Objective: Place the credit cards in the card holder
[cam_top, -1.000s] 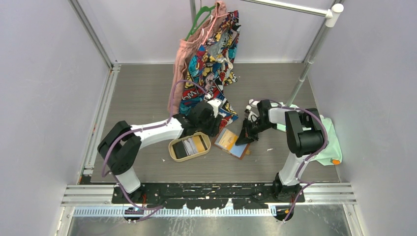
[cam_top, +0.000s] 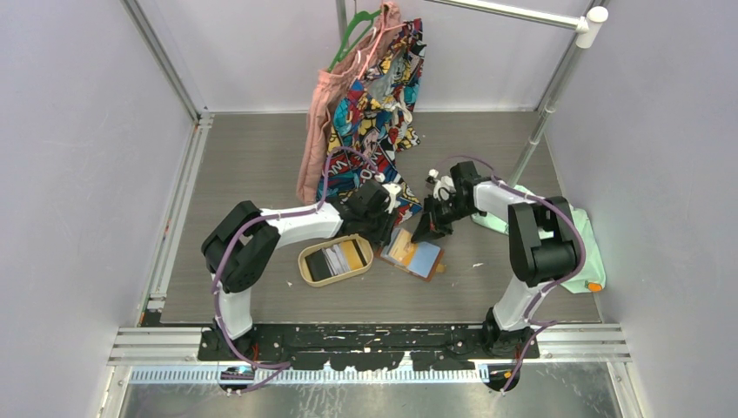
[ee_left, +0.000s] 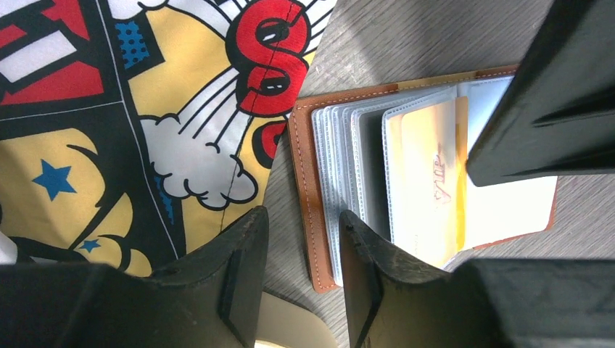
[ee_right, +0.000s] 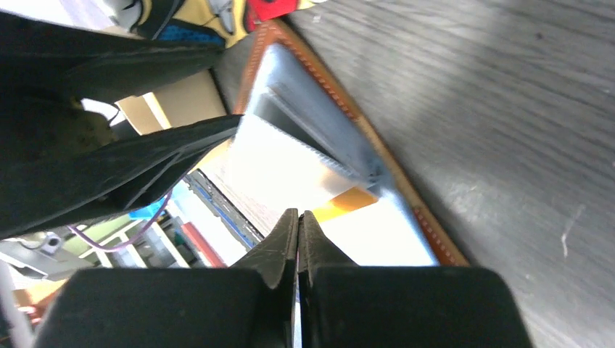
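Note:
The brown card holder (ee_left: 309, 188) lies open on the table, with its stack of clear sleeves (ee_left: 335, 174) at one side and an orange card (ee_left: 428, 188) in a sleeve. My left gripper is over the holder's spine edge, fingers apart with nothing clearly held between them. My right gripper is low over the holder's sleeves; its fingertips are close together, and whether it holds anything is unclear. A tray (cam_top: 306, 268) with several cards stands just left of the holder.
Patterned hanging fabric (cam_top: 365, 131) reaches down to just behind the holder. A light green bag (cam_top: 583, 244) lies at the right under a metal rack pole (cam_top: 535, 135). Bare table shows in front of the holder.
Over the last second my left arm moved right toward the holder. My right gripper has shifted slightly up and left over the holder.

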